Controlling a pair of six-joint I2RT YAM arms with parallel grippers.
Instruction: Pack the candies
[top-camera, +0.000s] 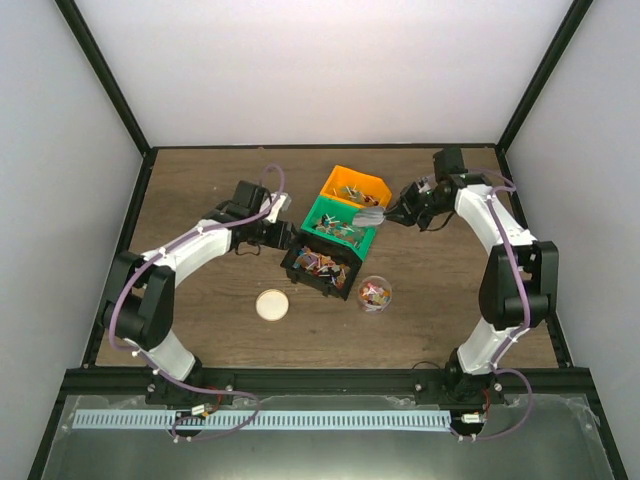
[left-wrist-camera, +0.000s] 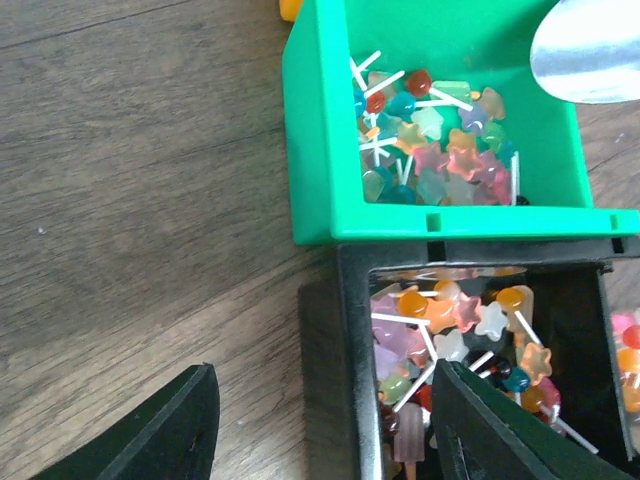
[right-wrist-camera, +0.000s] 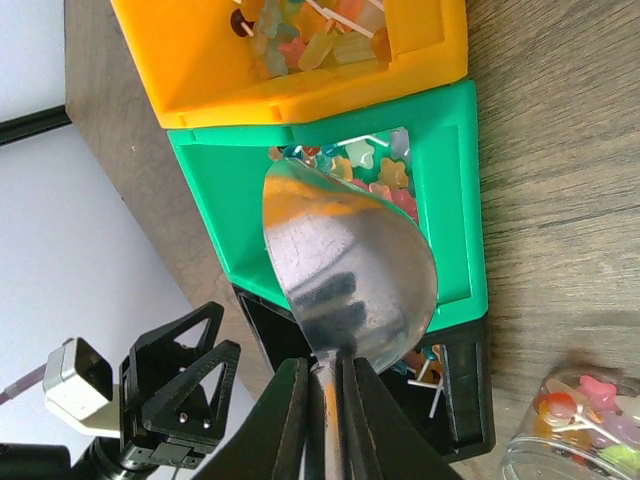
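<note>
A metal scoop (right-wrist-camera: 350, 260) is in my right gripper, which is shut on its handle. The scoop hangs over the green bin (right-wrist-camera: 455, 200), and its bowl looks empty. In the left wrist view my left gripper is partly open over the left wall of the black bin (left-wrist-camera: 355, 340), with a gap between its fingers. Candies lie in the green bin, the black bin and the orange bin (top-camera: 378, 183). The clear round jar (top-camera: 375, 293) beside the black bin holds candies too.
A pale round lid (top-camera: 272, 305) lies on the table in front of the bins. The bins stand in a slanted row. Bare wood table (top-camera: 440, 300) is free at the right and front.
</note>
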